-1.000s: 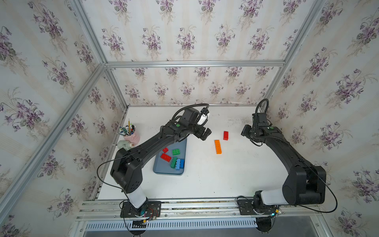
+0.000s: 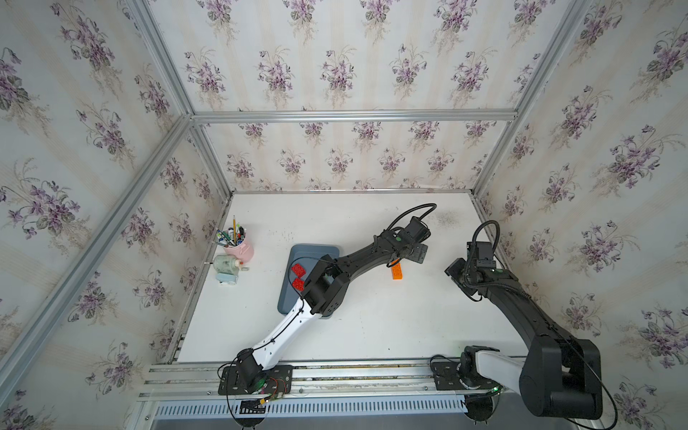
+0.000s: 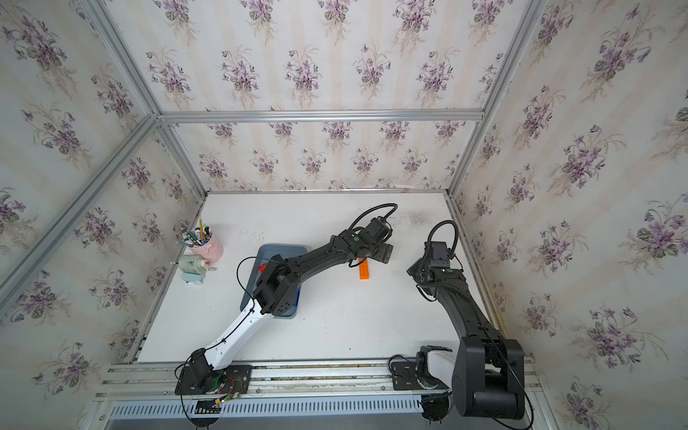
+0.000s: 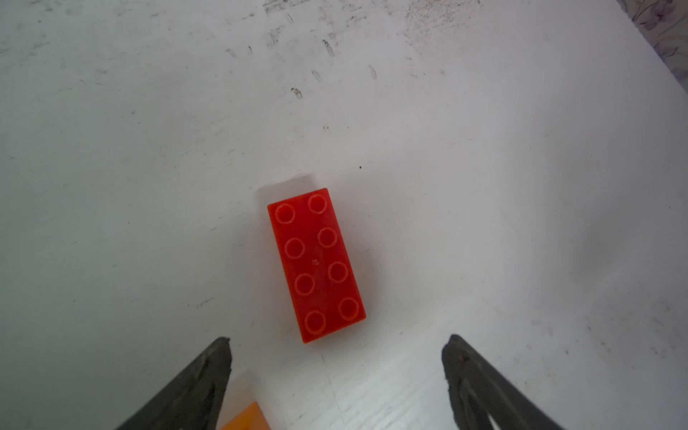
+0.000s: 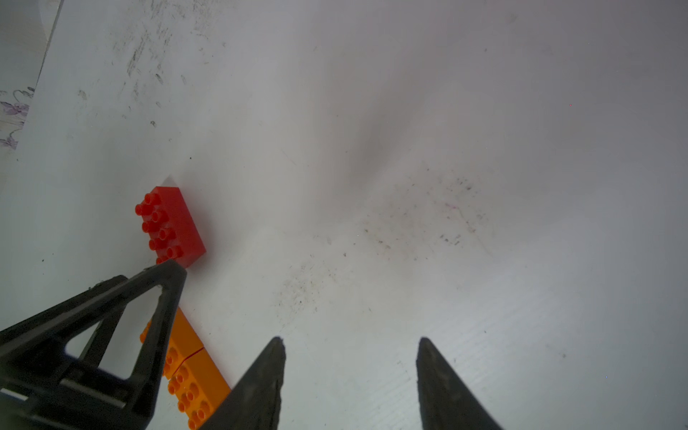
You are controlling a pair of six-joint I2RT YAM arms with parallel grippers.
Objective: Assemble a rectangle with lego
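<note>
A red brick [image 4: 316,265] lies on the table, studs up, between and ahead of the spread fingers of my left gripper; nothing is held there. The left arm hides that brick in both top views. Close by it are two orange bricks end to end [image 5: 187,365], seen in the right wrist view partly behind the left gripper's dark frame; from above they form an orange strip [image 2: 397,271]. My right gripper stands apart at the right side of the table, fingers open over bare surface.
A blue-grey tray [image 2: 284,301] with red bricks [image 2: 298,283] sits under the left arm, which covers much of it. On the left edge are a pink pen cup [image 2: 242,247] and a small pale machine [image 2: 228,266]. The front middle and far table are clear.
The left arm has swung right, from above the tray to over the red brick beside the orange strip. The right gripper has shifted slightly toward the front. The table bricks appear unmoved.
</note>
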